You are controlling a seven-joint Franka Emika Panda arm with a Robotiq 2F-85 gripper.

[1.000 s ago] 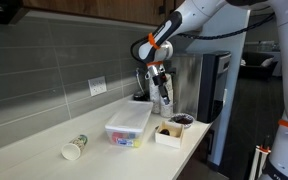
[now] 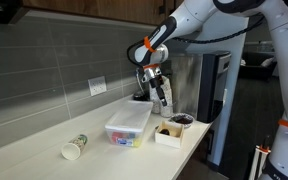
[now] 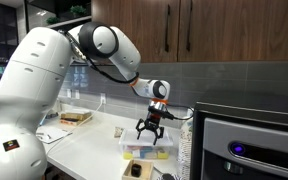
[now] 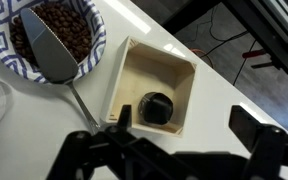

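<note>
My gripper hangs over the counter with its two dark fingers wide apart, one at each side of the wrist view, and nothing shows between them. Below it in that view lies a pale open box (image 4: 121,100) holding a round black object (image 4: 155,108). Left of the box sits a patterned bowl (image 4: 97,53) of brown beans (image 4: 76,22), with a metal scoop (image 4: 46,50) resting across it and its handle reaching over the rim. In exterior view 1 the gripper (image 2: 160,100) is above and behind the box (image 2: 168,143).
A clear lidded plastic bin (image 2: 127,127) stands left of the box. Farther left a patterned cup (image 2: 73,148) lies on its side on the white counter (image 2: 44,165). Several cables (image 4: 219,38) hang past the counter's edge. The counter's front left is clear.
Over the last second the arm has shifted only slightly in exterior view 1. The box, bowl, bin and cup have stayed in place.
</note>
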